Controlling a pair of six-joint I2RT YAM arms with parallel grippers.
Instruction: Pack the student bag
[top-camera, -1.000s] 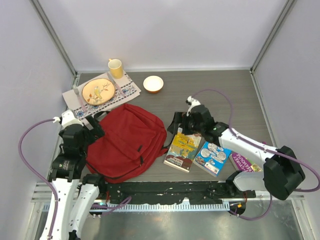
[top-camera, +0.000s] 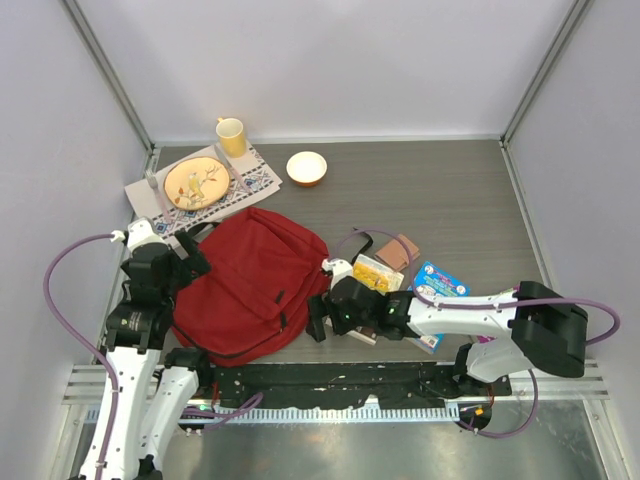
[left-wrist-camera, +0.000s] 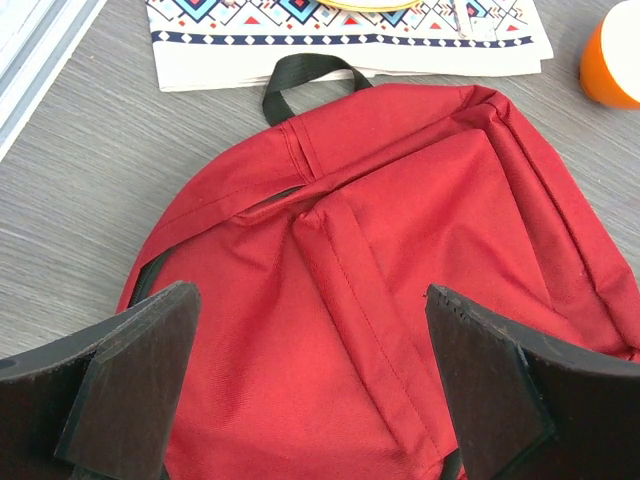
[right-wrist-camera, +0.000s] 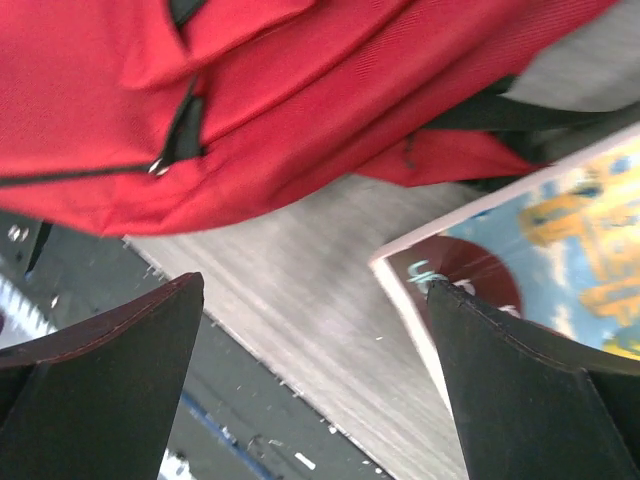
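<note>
The red bag lies flat on the left half of the table, its black zipper edge and strap showing. Over its upper left side my left gripper stands open, with only bag fabric visible below its fingers. My right gripper is open and low beside the bag's right edge; nothing sits between its fingers. A yellow-covered book is mostly hidden under the right arm; its corner lies by one finger in the right wrist view. A blue book is partly covered too.
A brown flat item lies behind the books. At the back left are a patterned mat, a plate and a yellow mug. An orange-and-white bowl stands near the back wall. The back right tabletop is clear.
My right gripper has come down and left from above the books' far end to the bag's right edge, its arm now covering much of the books. The left arm has barely moved.
</note>
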